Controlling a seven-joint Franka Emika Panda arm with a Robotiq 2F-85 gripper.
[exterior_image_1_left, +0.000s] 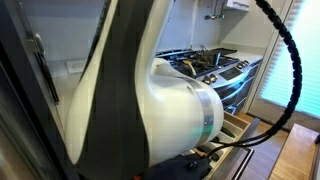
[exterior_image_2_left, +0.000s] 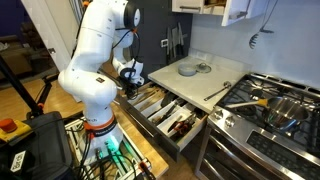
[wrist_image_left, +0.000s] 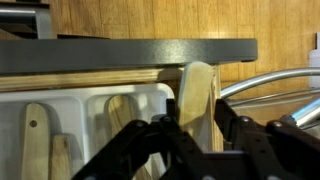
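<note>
In the wrist view my gripper stands part open over a drawer. A pale wooden handle (wrist_image_left: 196, 88) lies between its fingers, one on each side; whether both touch it I cannot tell. The handle's lower end is hidden behind the gripper. A white tray (wrist_image_left: 67, 98) inside the drawer holds other wooden utensils (wrist_image_left: 37, 140). In the second exterior view the gripper (exterior_image_2_left: 127, 88) is low at the left end of the counter, its fingertips too small to make out. The arm covers the gripper in the first exterior view.
The dark drawer front (wrist_image_left: 130, 52) runs close along the handle's end, with a metal bar (wrist_image_left: 275, 75) to the right. A second open drawer (exterior_image_2_left: 178, 122) holds utensils. The stove (exterior_image_2_left: 265, 110) with a pot (exterior_image_2_left: 285, 112) stands farther right. Wooden floor shows beyond the drawer.
</note>
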